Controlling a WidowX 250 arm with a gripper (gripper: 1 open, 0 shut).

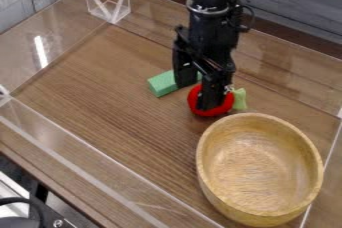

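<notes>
My black gripper (201,80) reaches down from the top of the camera view, open, with its fingers around a red tomato-like object (213,105) with a green tip. The fingers partly hide the object. A green block (164,84) lies just to the left, partly behind the arm. A large tan bowl (258,177) stands below at the lower right.
A clear plastic container (110,2) stands at the upper left. A black cable (30,202) is at the lower left edge. The wooden table (94,122) is free across the left and middle.
</notes>
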